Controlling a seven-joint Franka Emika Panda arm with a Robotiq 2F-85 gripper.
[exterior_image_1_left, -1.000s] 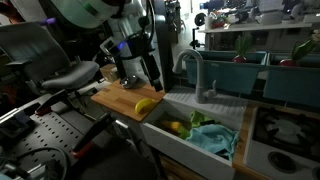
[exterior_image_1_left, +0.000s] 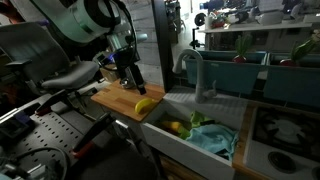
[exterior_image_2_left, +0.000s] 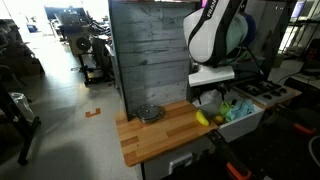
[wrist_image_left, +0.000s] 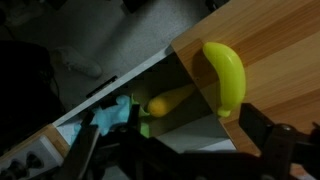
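Note:
A yellow banana-shaped object (wrist_image_left: 230, 76) lies on the wooden counter (wrist_image_left: 275, 35), close to the edge of the sink. The same yellow object (exterior_image_1_left: 144, 105) is seen beside the sink's left wall in exterior view 1, and the yellow object (exterior_image_2_left: 201, 118) shows below the hand in exterior view 2. My gripper is open above the counter edge and sink, with its fingers apart and nothing between them. Inside the sink (exterior_image_1_left: 168, 146) are a teal cloth (exterior_image_1_left: 211, 137) and an orange-yellow item (wrist_image_left: 171, 100).
A tall faucet (exterior_image_1_left: 197, 72) rises behind the sink. The stove (exterior_image_1_left: 282, 135) is to the right in exterior view 1. A metal pot (exterior_image_2_left: 148, 112) stands at the back of the counter, whose front part (exterior_image_2_left: 150, 147) is clear. Blue planters (exterior_image_1_left: 212, 75) line the back.
My gripper has shifted left in exterior view 1, away from the sink and towards the counter. The yellow object and the sink's contents have stayed put.

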